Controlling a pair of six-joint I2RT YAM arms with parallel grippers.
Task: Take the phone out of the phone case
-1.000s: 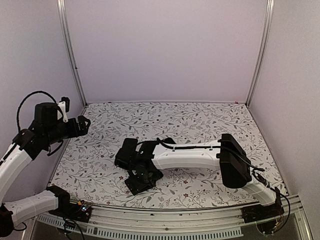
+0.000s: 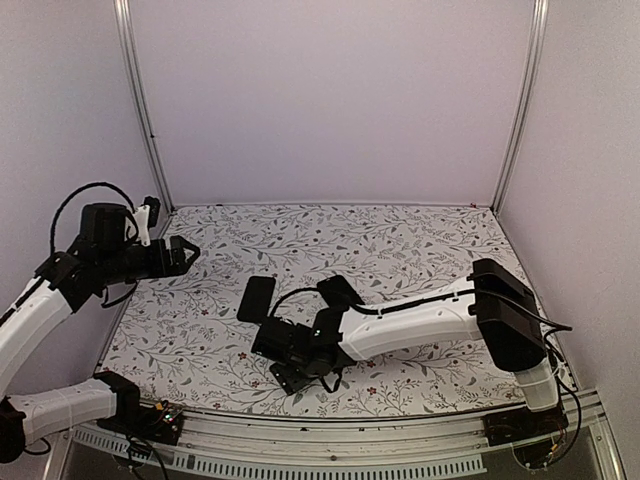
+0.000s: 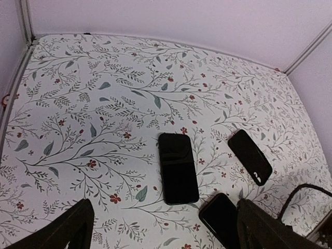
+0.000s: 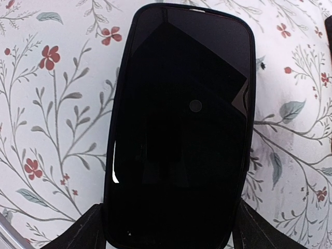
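A glossy black phone (image 4: 179,124) fills the middle of the right wrist view. My right gripper is shut on its near end, a finger at each long edge; whether any case surrounds it I cannot tell. In the left wrist view its dark slab (image 3: 217,215) is partly hidden behind a finger. A dark phone case (image 3: 250,157) with a small camera opening lies flat to the right, apart from the held phone. My left gripper (image 2: 178,255) hangs open at the far left, nothing between its fingers.
Another black rectangular slab (image 3: 178,168) lies flat left of the case. My right arm (image 2: 410,325) reaches across the front of the patterned table (image 2: 430,235). The back of the table is clear.
My right arm has moved right, uncovering the slab on the left in the top view. The left gripper has moved slightly right.
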